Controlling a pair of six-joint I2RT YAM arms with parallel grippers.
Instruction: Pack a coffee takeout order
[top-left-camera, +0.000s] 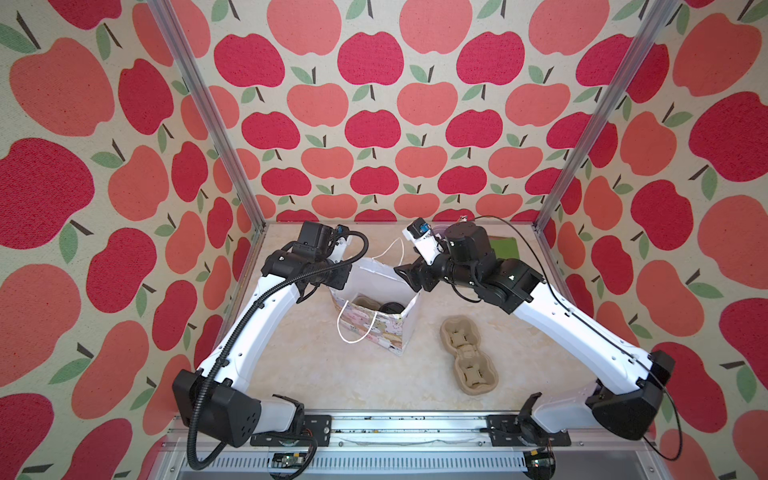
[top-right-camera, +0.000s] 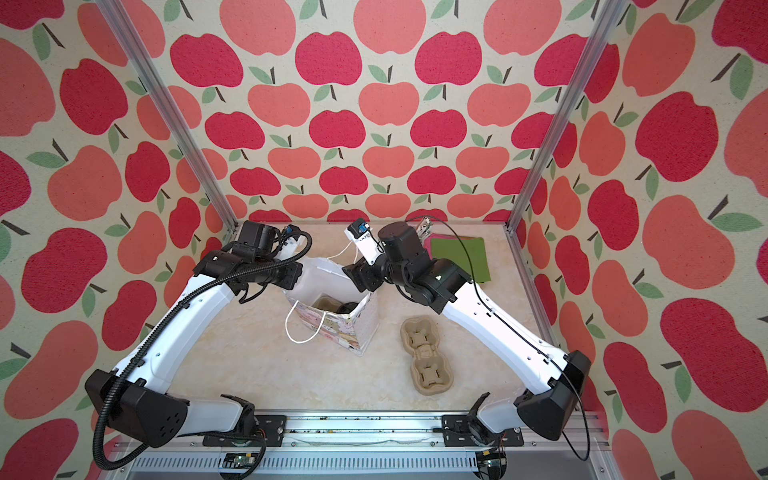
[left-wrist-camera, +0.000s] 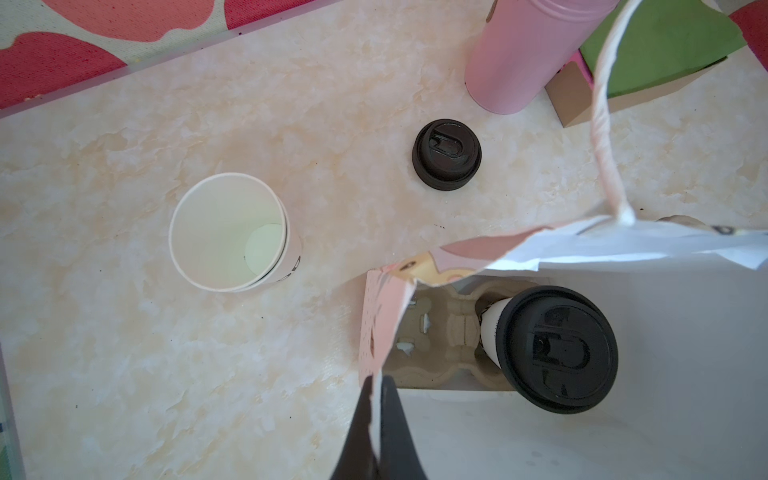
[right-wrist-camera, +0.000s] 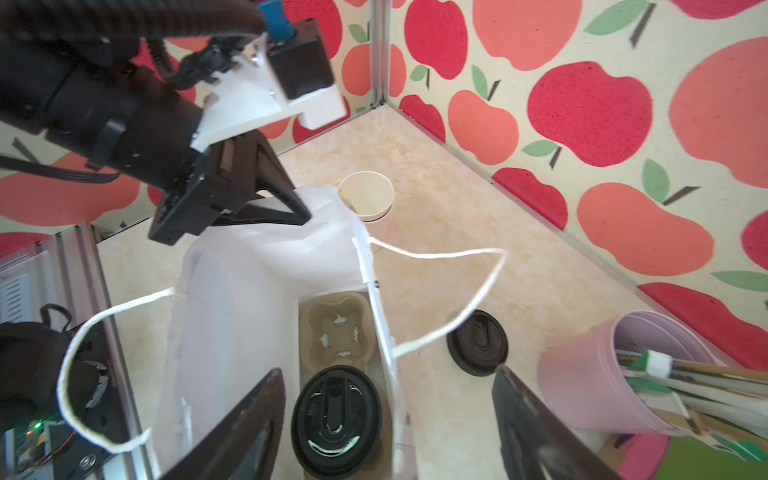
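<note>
A paper bag (top-left-camera: 376, 320) with white inner walls and white cord handles stands open in the middle of the table. Inside it lies a brown cup carrier (left-wrist-camera: 428, 336). One carrier pocket bears a cup with a black lid (left-wrist-camera: 556, 348); the pocket beside it is empty. My left gripper is shut on the bag's edge, the thin paper showing between its fingertips. Above the bag's right side, my right gripper stands open, its fingers (right-wrist-camera: 256, 424) wide apart and nothing between them. White stacked cups (left-wrist-camera: 228, 232) and a loose black lid (left-wrist-camera: 446, 153) sit behind the bag.
A second brown carrier (top-left-camera: 469, 354) lies right of the bag. At the back right are a pink container (right-wrist-camera: 600, 372) holding stirrers and a green-topped item (top-right-camera: 462, 256). The table's front left is clear.
</note>
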